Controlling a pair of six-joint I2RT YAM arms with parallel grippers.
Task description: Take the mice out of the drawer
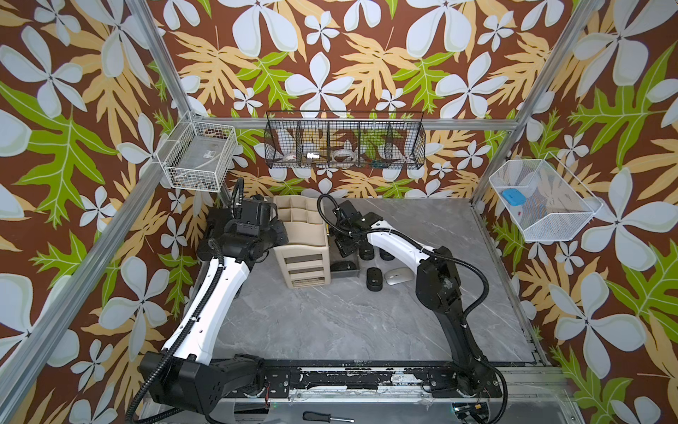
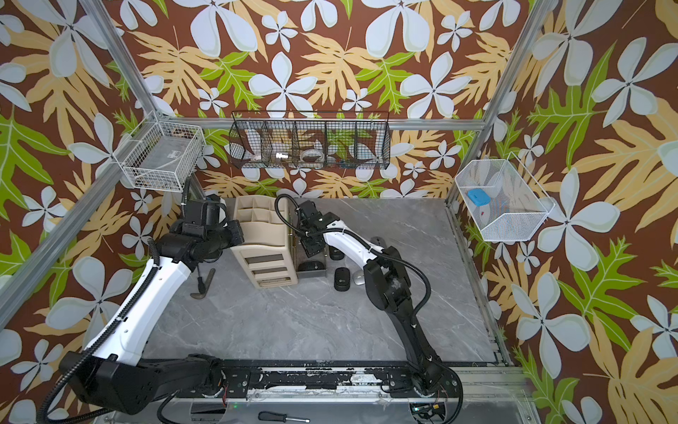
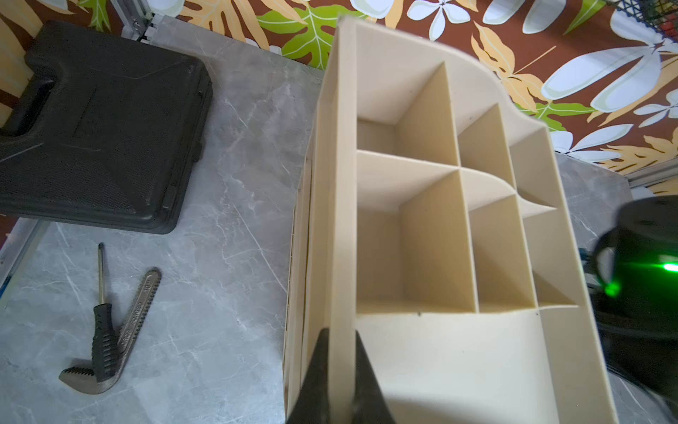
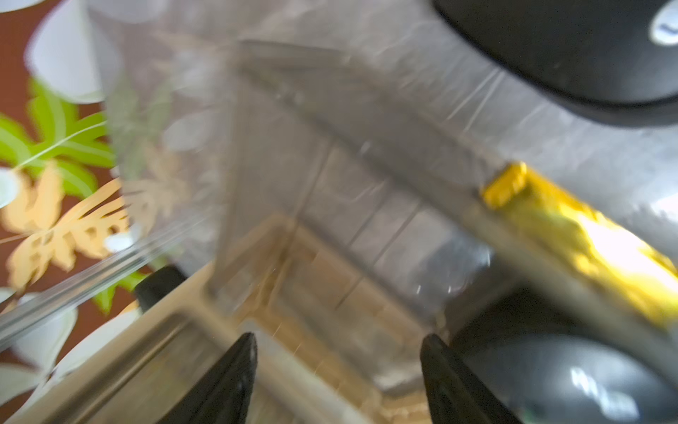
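A beige desk organizer (image 1: pixel 308 261) has a clear grey drawer (image 2: pixel 311 272) pulled out on its right side. Inside the drawer, toward its front, lies a dark mouse (image 4: pixel 572 381). My right gripper is over the drawer with its fingers apart and nothing between them; the mouse is beside the right finger (image 4: pixel 459 388). My left gripper is shut on the organizer's thin side wall (image 3: pixel 344 212). On the table to the right of the drawer are a black mouse (image 1: pixel 374 279), a silver mouse (image 1: pixel 399 275) and another black mouse (image 1: pixel 366 251), partly hidden by the right arm.
Left of the organizer lie a black case (image 3: pixel 106 127), a screwdriver (image 3: pixel 104 339) and a wrench (image 3: pixel 130 325). A black wire basket (image 1: pixel 344 141) hangs at the back, and a white mesh basket (image 1: pixel 543 198) at the right. The front table is clear.
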